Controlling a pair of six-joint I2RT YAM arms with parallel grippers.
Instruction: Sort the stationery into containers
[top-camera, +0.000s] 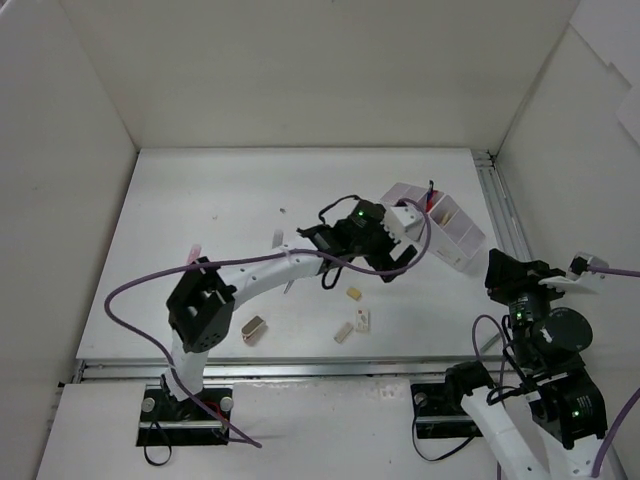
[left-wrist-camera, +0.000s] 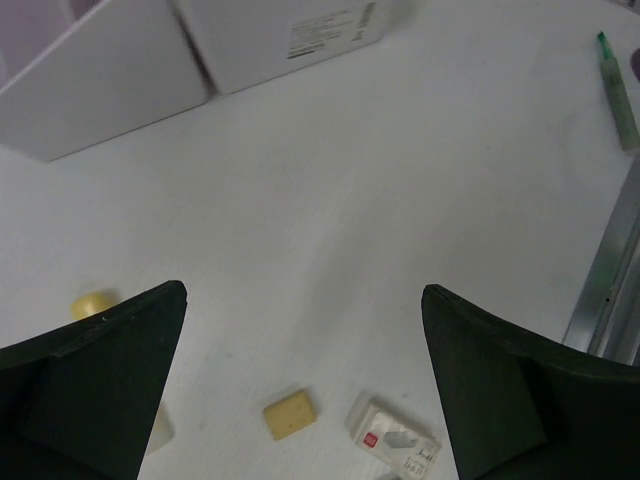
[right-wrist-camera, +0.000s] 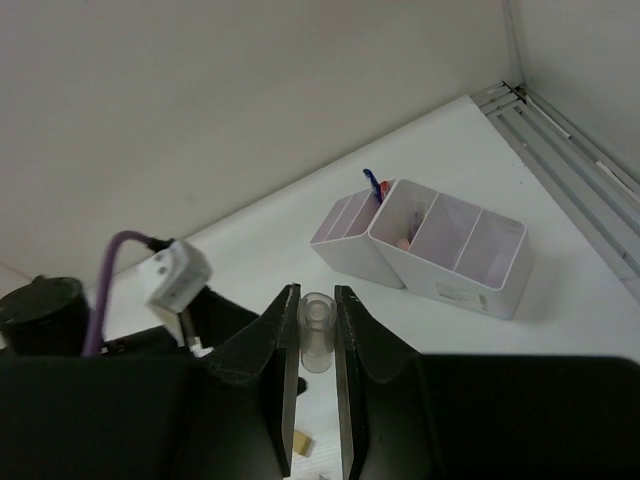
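Observation:
My left gripper (top-camera: 400, 255) hangs open over the table in front of the divided containers (top-camera: 450, 230), with nothing between its fingers; in the left wrist view a yellow object (left-wrist-camera: 92, 305), a small yellow block (left-wrist-camera: 289, 414) and a white box (left-wrist-camera: 396, 436) lie below it. My right gripper is raised at the table's right end, shut on a translucent cylindrical item (right-wrist-camera: 317, 335). The containers hold a blue pen (right-wrist-camera: 373, 185) and other items. A green pen (left-wrist-camera: 617, 95) lies near the table's edge in the left wrist view.
A pink item (top-camera: 193, 255), a tan object (top-camera: 253, 330) and a pale bar (top-camera: 343, 333) lie around the left arm. The back and left of the table are mostly clear. Walls and rails (top-camera: 500, 200) border the right side.

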